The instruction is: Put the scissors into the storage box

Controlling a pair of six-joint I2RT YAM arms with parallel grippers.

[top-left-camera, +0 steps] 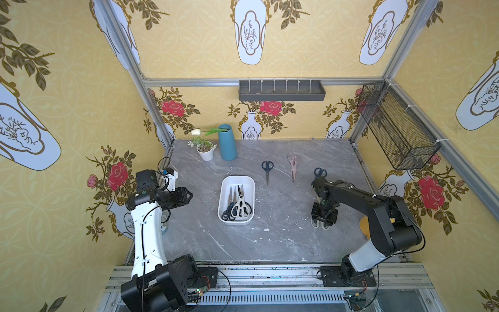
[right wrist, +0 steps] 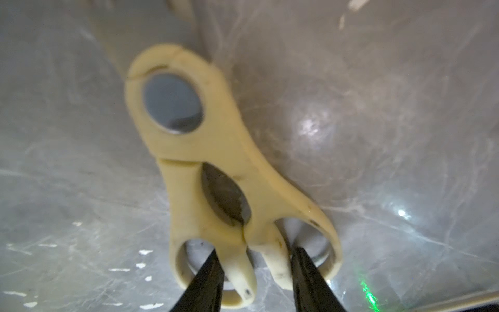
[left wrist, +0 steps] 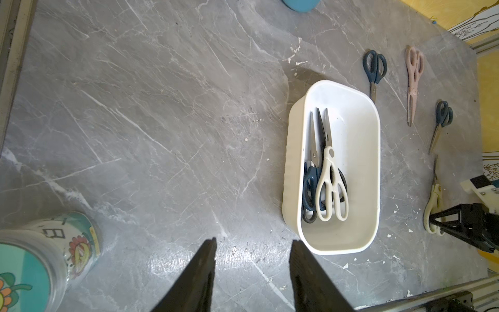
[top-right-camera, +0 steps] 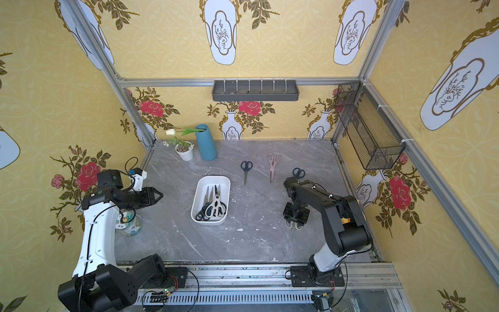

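Note:
Cream-handled scissors [right wrist: 228,150] lie on the table at the right, under my right gripper. That gripper's fingers are part open and stand at the finger loops, with the two inner handle bars between them; whether they press on the bars I cannot tell. The white storage box [left wrist: 295,156] in the middle of the table holds several scissors, a white-handled pair [left wrist: 328,179] on top. Left of the box, above the table, my left gripper is open and empty. Dark-blue scissors [top-left-camera: 267,169], pink scissors [top-left-camera: 293,163] and another dark-blue pair [top-left-camera: 320,172] lie behind.
A white flower pot [top-left-camera: 206,153] and a blue vase [top-left-camera: 227,143] stand at the back left. A patterned jar [left wrist: 57,254] is near the left arm. Wire basket [top-left-camera: 400,124] hangs on the right wall. Table between box and right arm is clear.

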